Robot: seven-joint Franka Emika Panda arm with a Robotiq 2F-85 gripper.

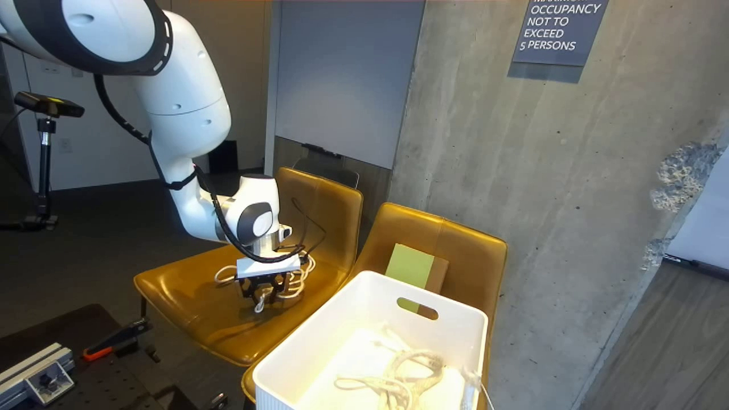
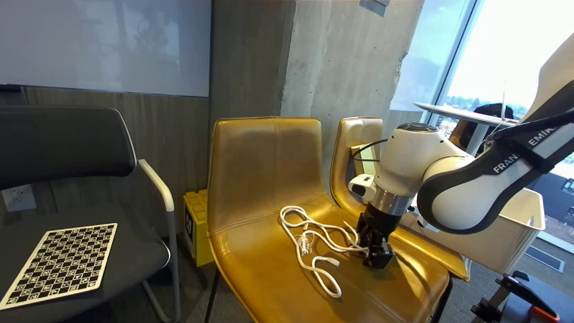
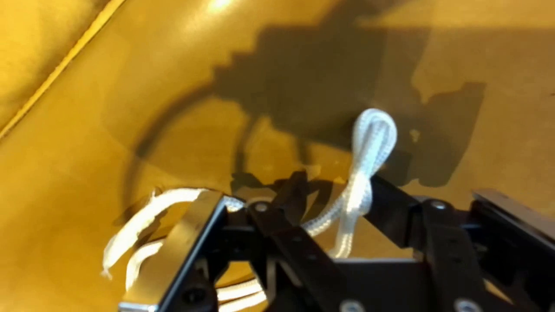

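A white rope (image 2: pixel 304 237) lies in loose loops on the seat of the tan chair (image 2: pixel 280 161). Over that seat, my gripper reaches down around one strand. In the wrist view its two black fingers stand part open, with a gap between them. A doubled loop of the rope (image 3: pixel 373 138) passes through this gap, close against the right finger (image 3: pixel 393 210), and its bent end sticks out beyond the tips. In exterior view 1 the gripper (image 1: pixel 263 290) hides part of the rope behind it.
A white bin (image 1: pixel 321 321) stands on the neighbouring chair to the right, with more pale rope (image 1: pixel 410 376) inside. Behind it a green and brown board (image 1: pixel 410 265) leans on the backrest. Front seat area is clear.
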